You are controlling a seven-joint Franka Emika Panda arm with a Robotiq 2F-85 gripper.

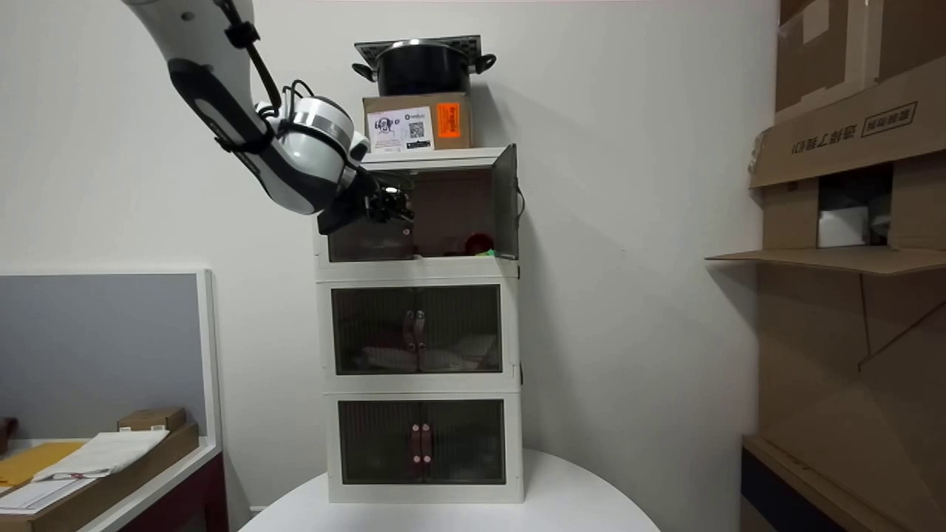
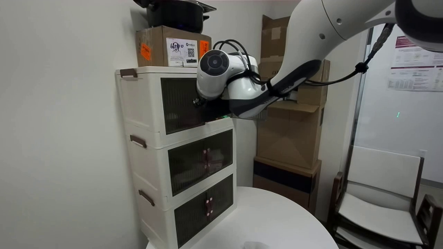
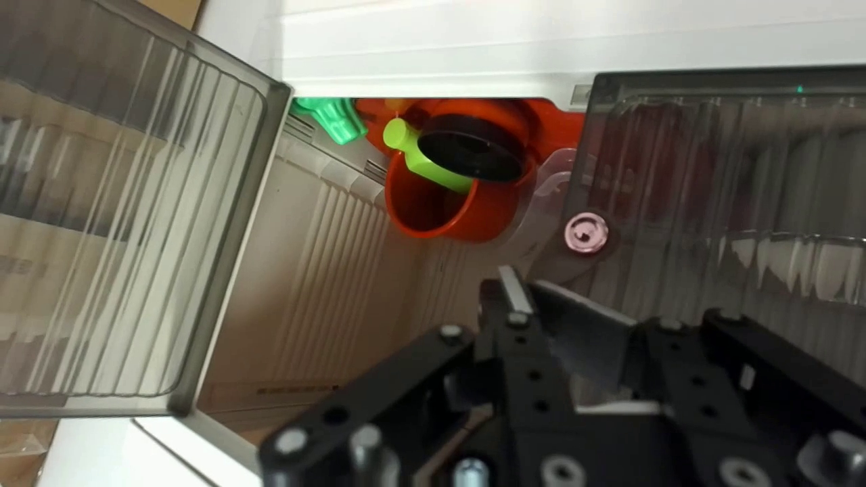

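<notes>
In exterior view 1, my gripper point(image 1: 396, 207) is at the top cabinet, in front of the inner edge of its left door point(image 1: 368, 239). The wrist view has my gripper with its fingers close together, apparently shut on the dark handle point(image 3: 560, 261) of that door, below its pink screw cap point(image 3: 586, 233). The fingers hide part of the handle. The left door point(image 3: 731, 195) looks closed, while the right door point(image 1: 505, 204) stands swung outward. An orange-red cup point(image 3: 454, 215), a lime-green piece point(image 3: 434, 168) and a teal-green item point(image 3: 334, 118) are inside the compartment.
Below are two closed cabinets, the middle one point(image 1: 332, 383) and the bottom one point(image 1: 426, 493), on a round white table point(image 1: 585, 496). A cardboard box point(image 1: 381, 105) with a black pot point(image 1: 421, 71) rests on top. The open right door borders the opening.
</notes>
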